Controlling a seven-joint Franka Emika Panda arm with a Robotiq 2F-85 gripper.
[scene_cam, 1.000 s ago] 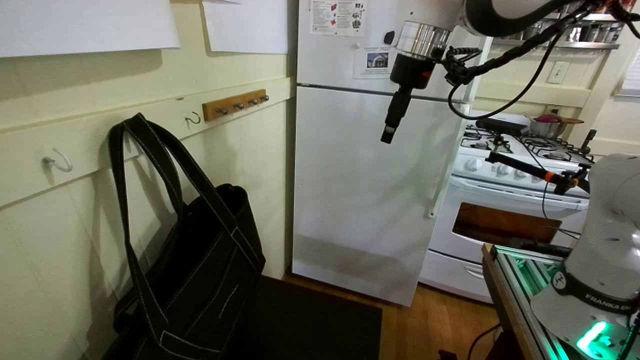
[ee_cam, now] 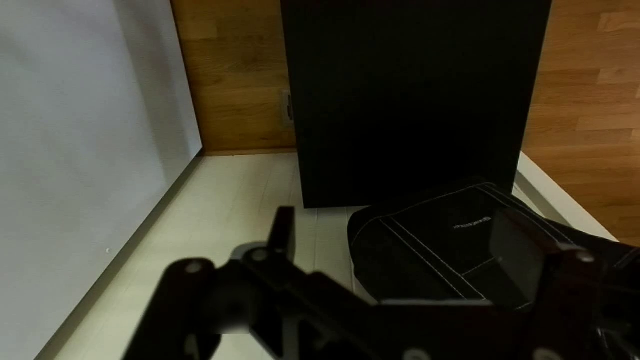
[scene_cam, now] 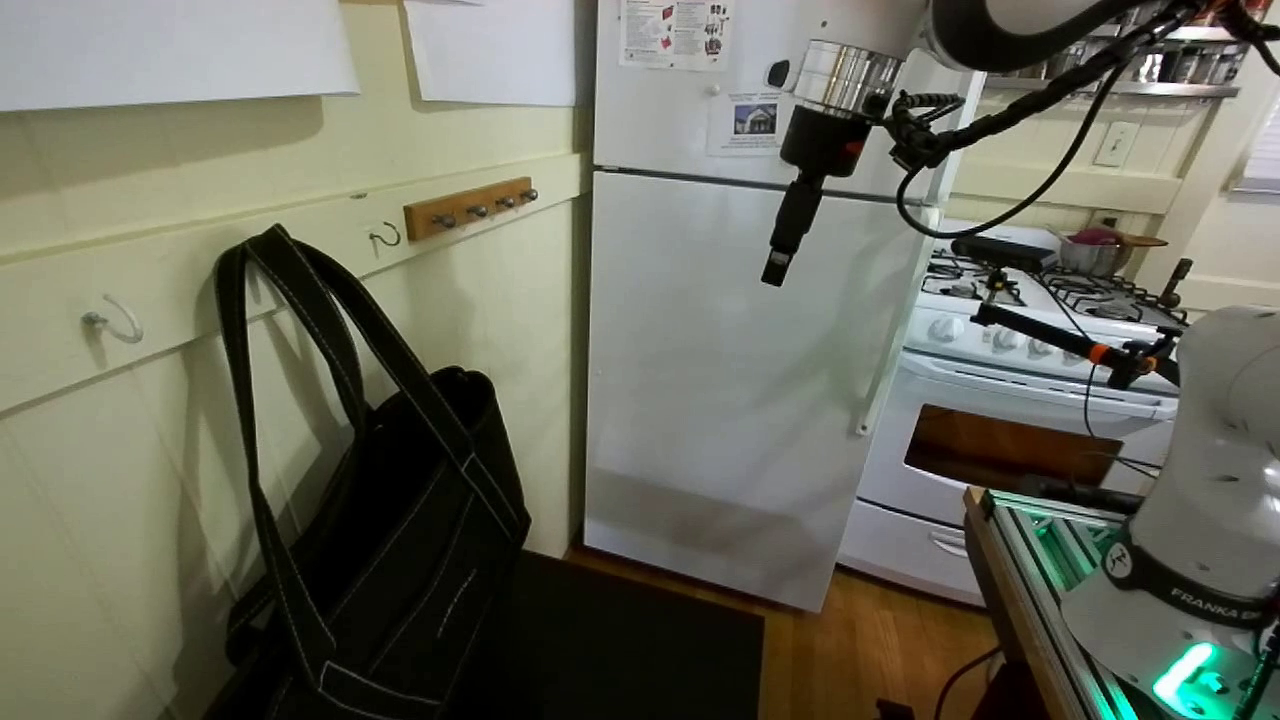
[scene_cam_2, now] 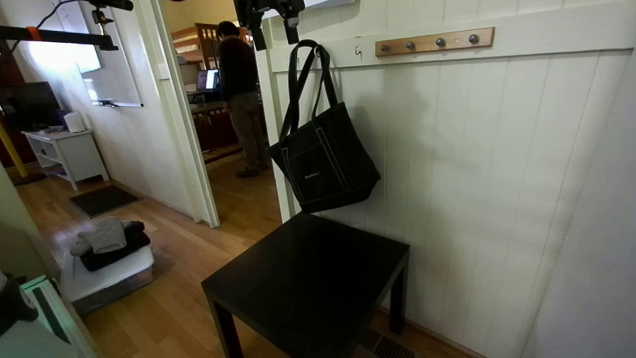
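A black tote bag with white stitching hangs by its straps against the pale wall. In the second exterior view the whole bag shows, tilted, above a black table. My gripper is at the top of that view, fingers spread, with nothing between them. The first exterior view has the gripper pointing down in front of the fridge, apart from the bag. From the wrist, the bag lies partly behind the right finger, and the gripper stands open.
A wooden peg rack and a bare metal hook are on the wall rail, with a white hook further left. The fridge stands beside the wall. A person is in the far room. The tabletop is bare.
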